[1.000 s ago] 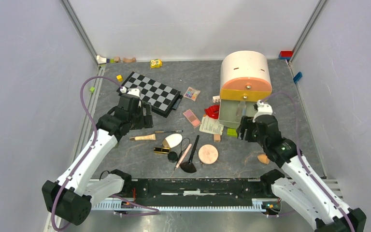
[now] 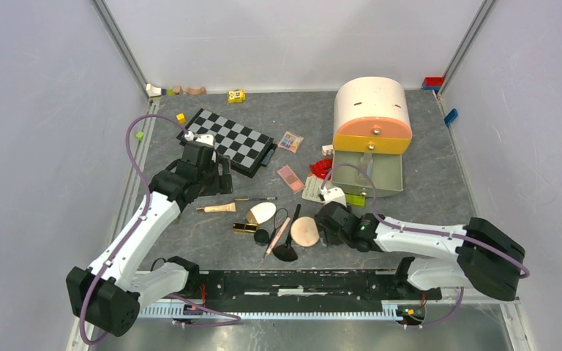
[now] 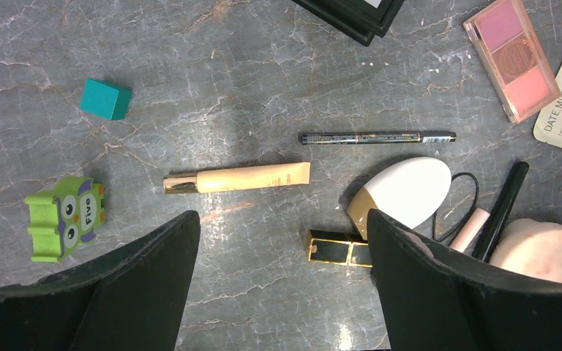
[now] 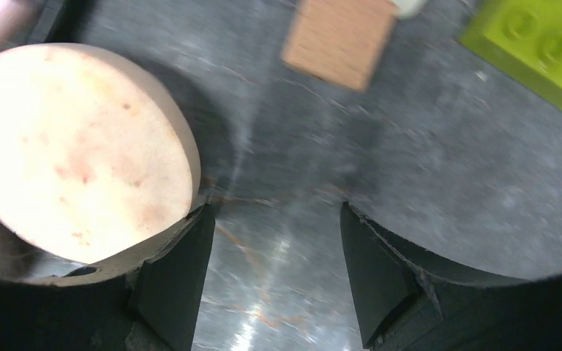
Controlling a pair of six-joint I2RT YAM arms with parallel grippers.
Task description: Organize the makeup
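Observation:
Makeup lies loose on the table: a round tan disc (image 4: 80, 153), a black brush (image 2: 286, 251), a pink pen (image 2: 276, 237), a cream tube (image 3: 252, 177), an eyeliner (image 3: 377, 138), a gold-and-black case (image 3: 336, 248) and a blush palette (image 3: 512, 58). My right gripper is low beside the disc, its left fingertip at the disc's edge; the fingertips appear apart, with table visible between, and their grip is unclear. My left gripper hangs open above the table, left of the cosmetics.
The rounded organizer (image 2: 372, 110) stands back right with its green drawer (image 2: 384, 179) out. A checkerboard case (image 2: 227, 139) lies back left. A green brick (image 4: 534, 51) and wooden block (image 4: 336, 40) are near my right gripper. The front-left table is fairly clear.
My right arm has swung down and left from beside the drawer to the disc, which now sits slightly farther left. The left arm is essentially still.

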